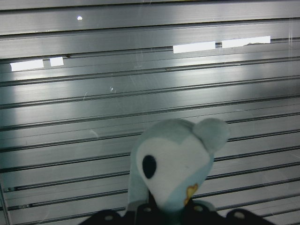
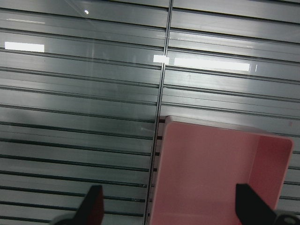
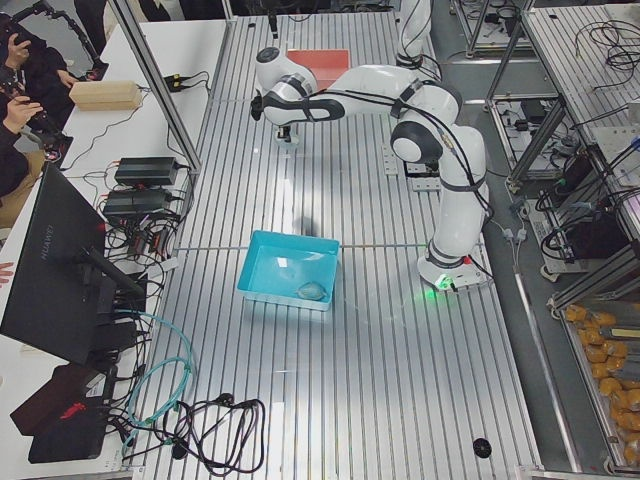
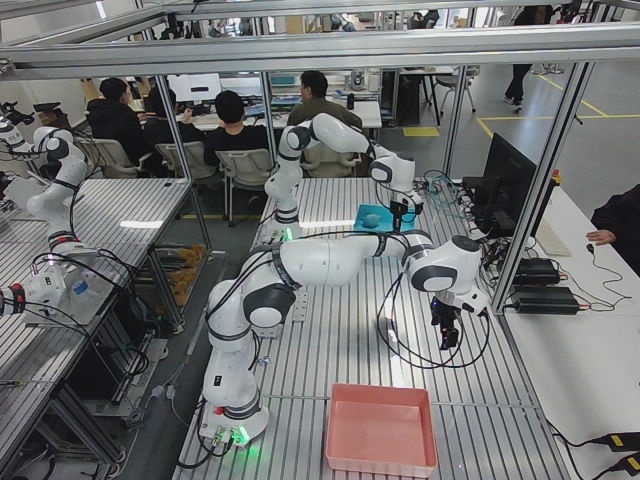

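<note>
A pale blue-and-white plush toy [image 1: 171,164] with a dark eye is held by my left gripper, shut on it in the left wrist view, over bare slatted table. In the camera left view the left arm reaches toward the far end. A blue bin [image 3: 280,265] with a light rounded item [image 3: 311,291] inside is at the middle. A pink bin [image 4: 380,430] is at the far end from the left camera. My right gripper stands open above the table beside that pink bin, with nothing seen between its fingers.
Coiled cables [image 3: 220,430] lie at the near left, beside a monitor [image 3: 55,270] and dark boxes on the side table. Metal frame posts line the edges. The table between the two bins is mostly clear.
</note>
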